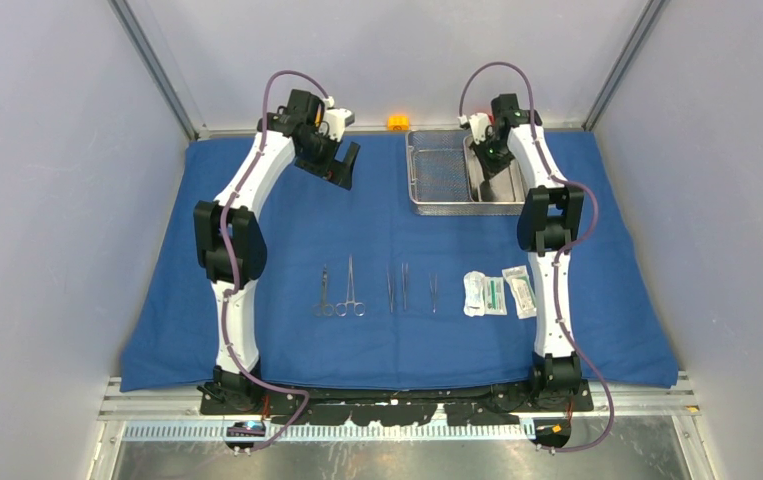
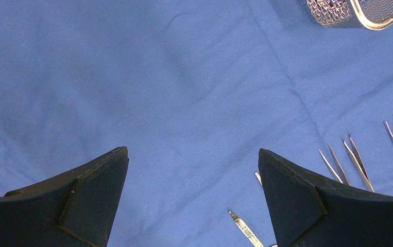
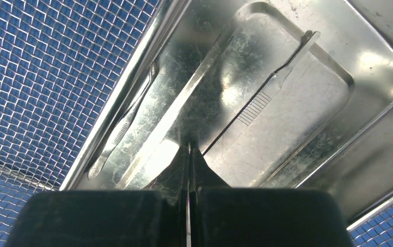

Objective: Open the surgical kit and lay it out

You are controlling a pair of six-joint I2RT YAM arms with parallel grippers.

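In the right wrist view, a thin metal instrument handle with a ridged grip (image 3: pixel 255 108) lies slantwise in the steel tray (image 3: pixel 385 82). My right gripper is over that tray, its fingertips pressed together with nothing between them. The near end of the handle comes down just outside the right-hand fingertip. Along the tray's left wall shows a similar shape, perhaps a reflection. My left gripper stands open above bare blue cloth. Laid out on the cloth are scissor-like instruments (image 1: pixel 351 295), several tweezers (image 1: pixel 404 287) and white packets (image 1: pixel 495 295).
A wire mesh basket (image 1: pixel 439 175) at the back right holds the steel tray in its right part; its left part is empty. The basket's raised rims surround my right gripper. Cloth (image 1: pixel 387 350) in front of the laid-out row is clear.
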